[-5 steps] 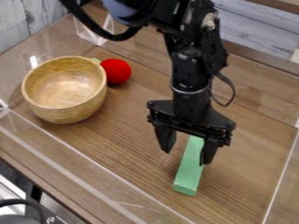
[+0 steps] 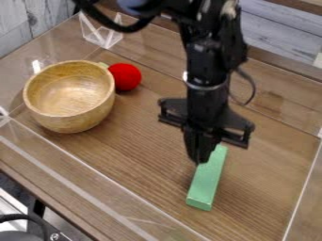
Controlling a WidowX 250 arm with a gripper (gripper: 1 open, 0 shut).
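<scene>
My black gripper (image 2: 199, 151) reaches down over the middle right of the table, its fingertips just above the upper end of a pale green bar (image 2: 205, 185). It looks shut, though blur hides the exact gap between the fingers; I see nothing held. The bar lies lengthwise toward the front, its top end partly hidden by the gripper.
A wooden bowl (image 2: 71, 99) sits at the left, with a red ball (image 2: 123, 75) behind it. A clear holder (image 2: 105, 24) stands at the back left. The wooden table (image 2: 113, 179) is bare at the front left and right.
The fingers were spread wider about a second ago and have drawn together over the bar. The arm has shifted slightly and is blurred now. The bar looks unmoved.
</scene>
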